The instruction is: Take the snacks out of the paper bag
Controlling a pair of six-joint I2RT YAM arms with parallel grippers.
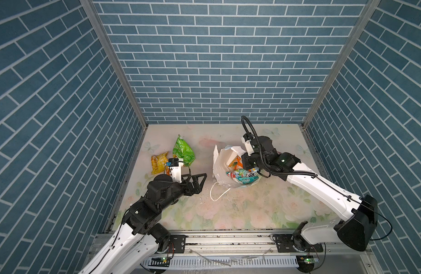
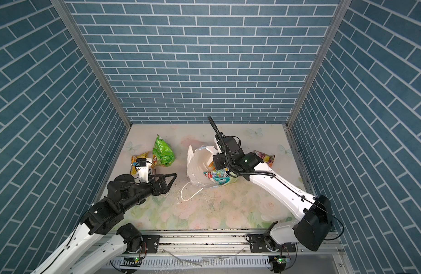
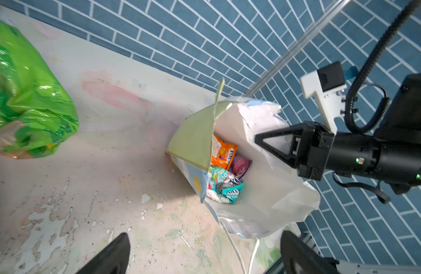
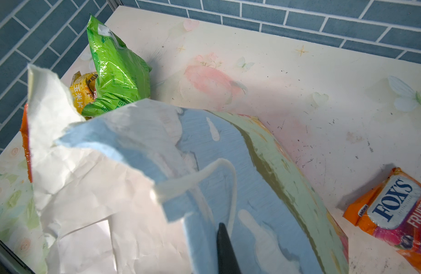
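Observation:
The paper bag lies tilted with its mouth facing left and front. Inside it sit a teal snack pack, an orange pack and a purple pack. At the bag's upper rim my right gripper is shut on the paper; in the right wrist view only one dark finger shows against the blue outside. My left gripper stands open and empty to the left of the bag, facing its mouth.
A green snack bag and a yellow pack lie at the back left, an orange one near them. A Fox's pack lies right of the bag. The front of the table is clear.

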